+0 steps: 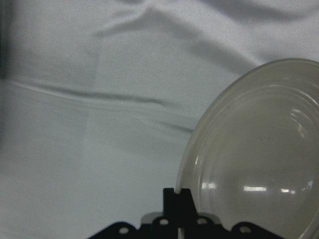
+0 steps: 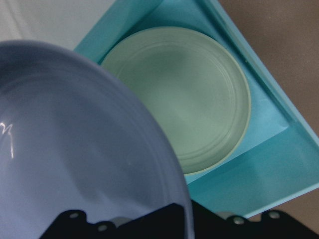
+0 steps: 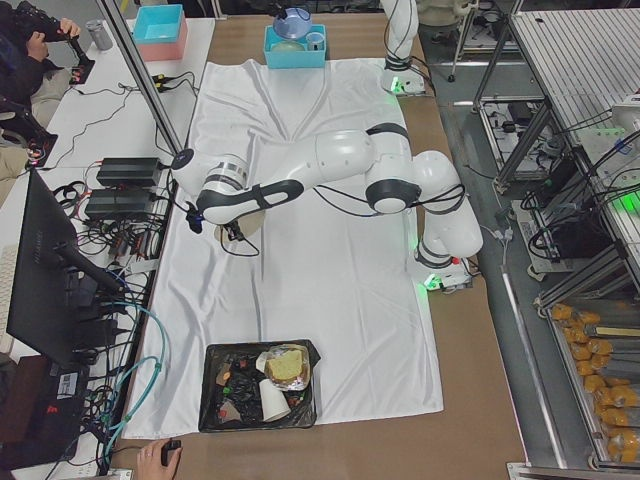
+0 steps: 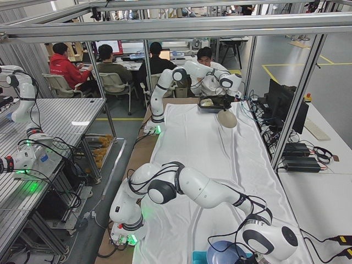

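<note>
A beige plate (image 1: 259,149) is over the white cloth, my left gripper shut on its rim; it shows as a pale disc (image 4: 227,119) in the camera right view. A blue bowl (image 2: 79,139), seen large in the right wrist view, has my right gripper shut on its rim, above the light blue bin (image 2: 279,99). A pale green plate (image 2: 177,94) lies in that bin. In the camera left view the blue bowl (image 3: 292,22) is at the top edge of the bin.
A black tray (image 3: 215,414) with food scraps, a sandwich and a white cup lies at the near end of the white cloth (image 3: 330,280). A monitor, cables and black boxes line the left side. The cloth's middle is mostly clear.
</note>
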